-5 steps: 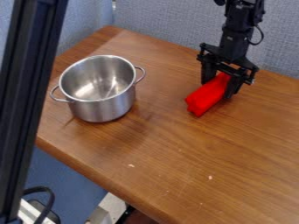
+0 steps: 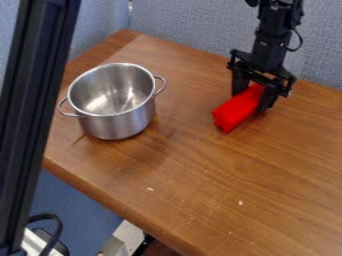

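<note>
A red elongated block [image 2: 235, 112] lies tilted diagonally on the wooden table, toward the back right. My black gripper [image 2: 257, 84] comes down over its far end and is shut on it, hiding part of that end.
A steel pot [image 2: 112, 110] with two handles stands at the left of the table. A padded grey wall [image 2: 187, 25] runs behind the table. The front and right of the tabletop are otherwise clear. A dark vertical post and cables are at the left edge.
</note>
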